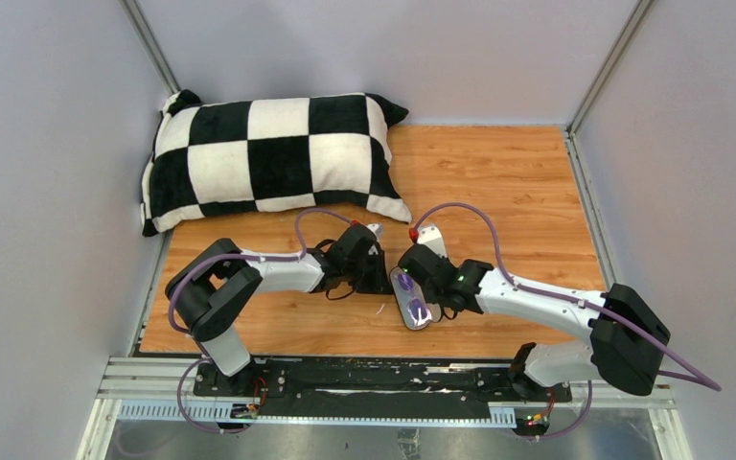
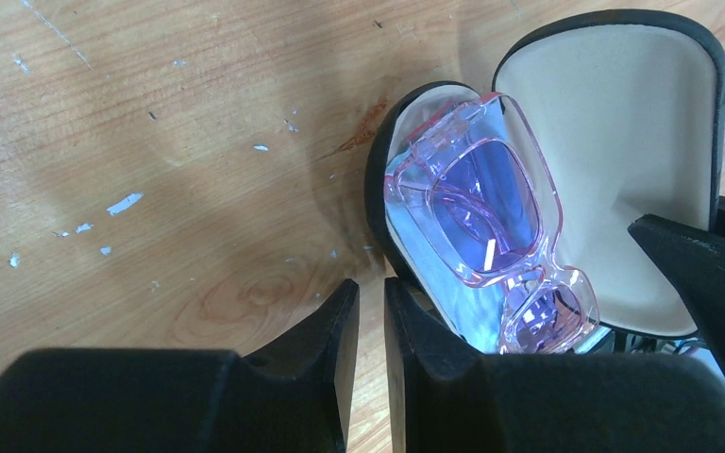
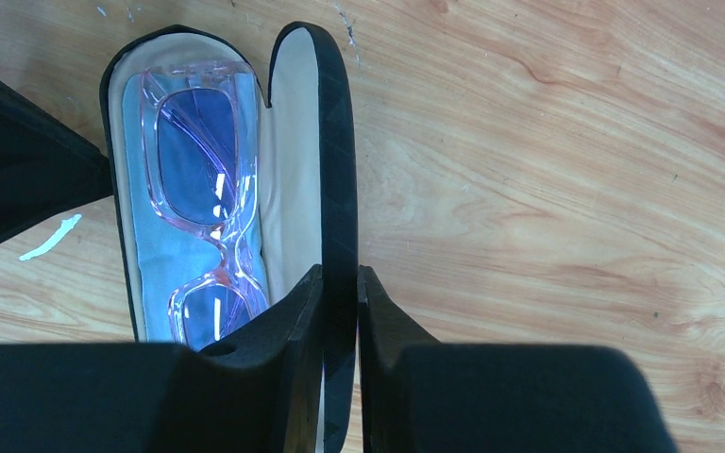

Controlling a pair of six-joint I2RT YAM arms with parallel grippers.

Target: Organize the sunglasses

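Note:
An open glasses case (image 1: 398, 311) lies on the wooden table, holding clear pinkish sunglasses (image 2: 481, 217) with purple lenses on a blue cloth (image 3: 160, 264). My right gripper is shut on the lid's dark edge, the lid standing raised along the right side in the right wrist view. My left gripper is at the case's left edge, its fingertips close together with a narrow gap between them, beside the case body.
A checkered black-and-white pillow (image 1: 278, 158) lies along the back left. The wooden table (image 1: 498, 172) is clear at the back right and front left. Walls border the sides and back.

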